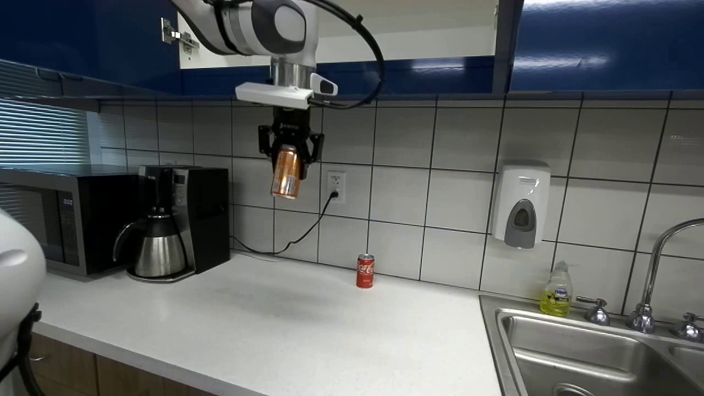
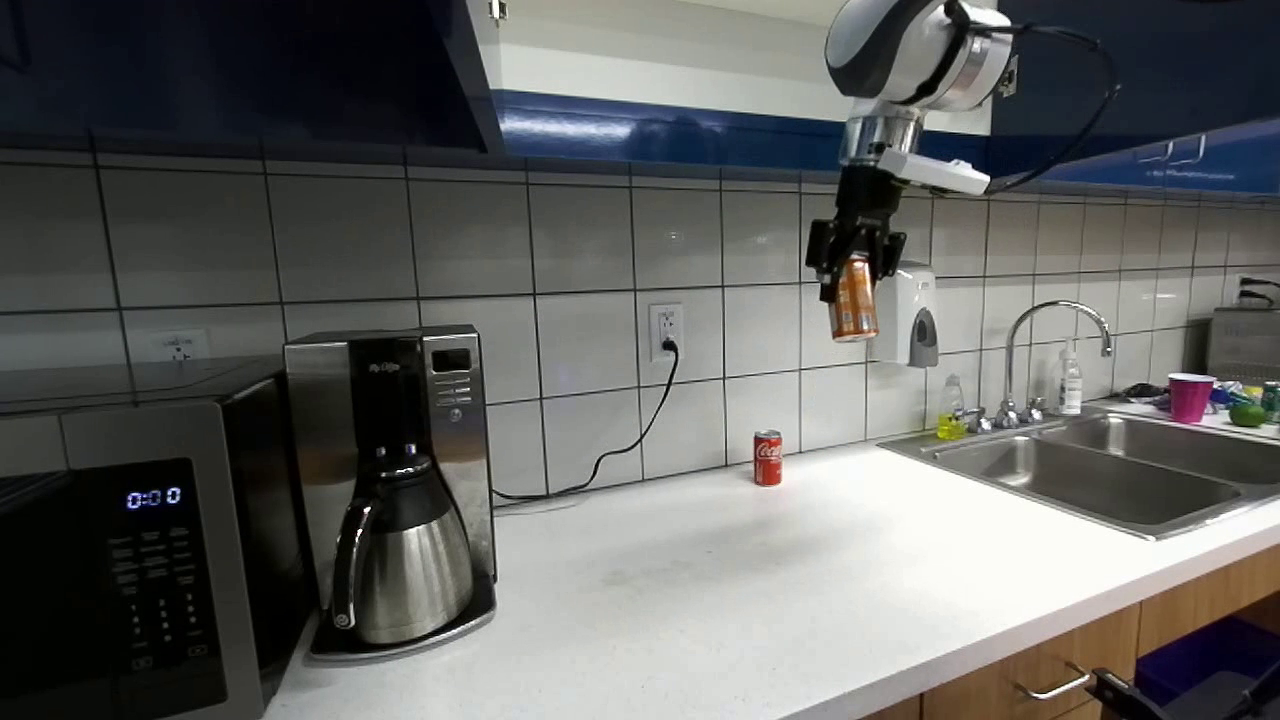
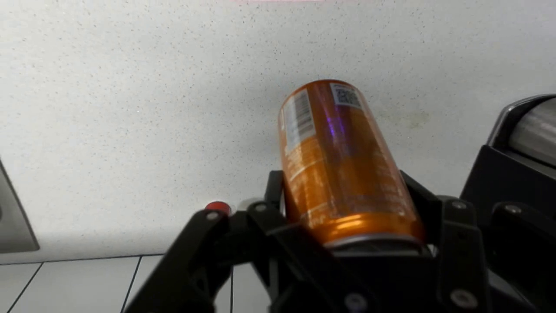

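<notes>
High above the counter, my gripper (image 1: 290,155) is shut on an orange can (image 1: 286,175), which hangs slightly tilted below the fingers. In the second exterior view the same can (image 2: 854,300) is clear of every surface. The wrist view shows the can (image 3: 344,161) between both fingers, its barcode side facing the camera. A red Coca-Cola can (image 1: 364,271) stands upright on the counter near the tiled wall; only part of its red side shows past the gripper in the wrist view.
An empty-looking upper cabinet (image 1: 409,29) is open behind the arm. The coffee maker (image 1: 198,218) and microwave (image 1: 39,218) occupy the left; the sink (image 1: 587,350) and soap dispenser (image 1: 523,204) are on the right. The middle of the white counter (image 1: 277,323) is clear.
</notes>
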